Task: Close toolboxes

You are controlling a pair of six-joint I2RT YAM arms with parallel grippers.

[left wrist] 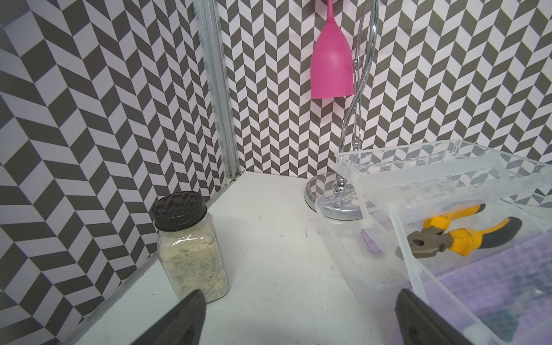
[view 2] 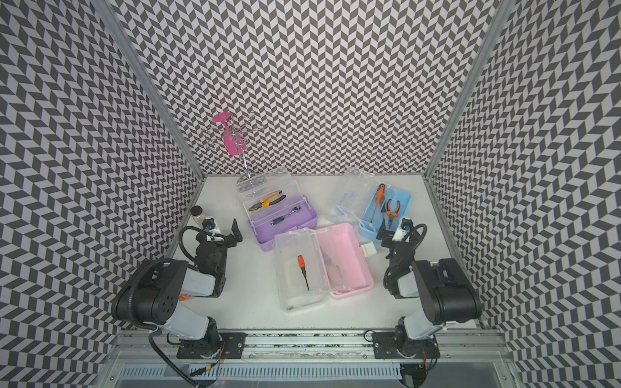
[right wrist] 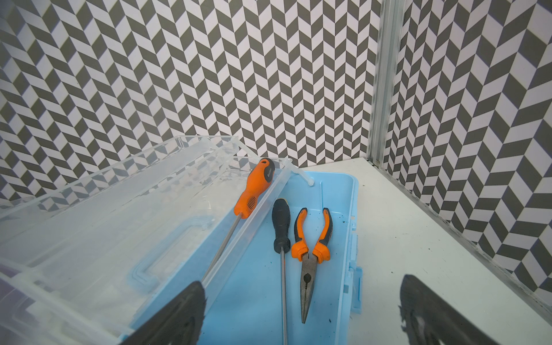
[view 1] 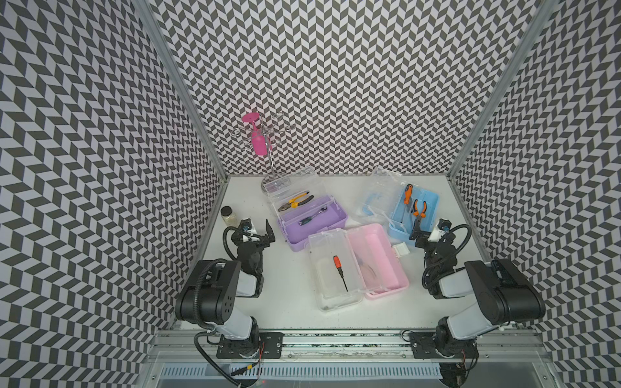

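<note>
Three toolboxes lie on the table with their clear lids folded back. The purple toolbox (view 1: 299,237) is at the back left, yellow-handled pliers (left wrist: 454,235) in its lid. Front centre is the pink toolbox (view 1: 381,255), an orange screwdriver (view 1: 339,268) lying in its lid (view 1: 321,278). At the back right stands the blue toolbox (right wrist: 253,293), holding pliers (right wrist: 310,253) and a black-handled screwdriver (right wrist: 281,224). My left gripper is open and empty, left of the purple toolbox. My right gripper is open too, near the blue toolbox's front, with nothing held.
A black-capped jar (left wrist: 192,253) stands by the left edge. Behind the purple toolbox is a chrome stand (left wrist: 339,195) with a pink piece (left wrist: 332,63) hanging from it. A small white item (view 1: 401,249) lies right of the pink toolbox. Free table shows at front left and front right.
</note>
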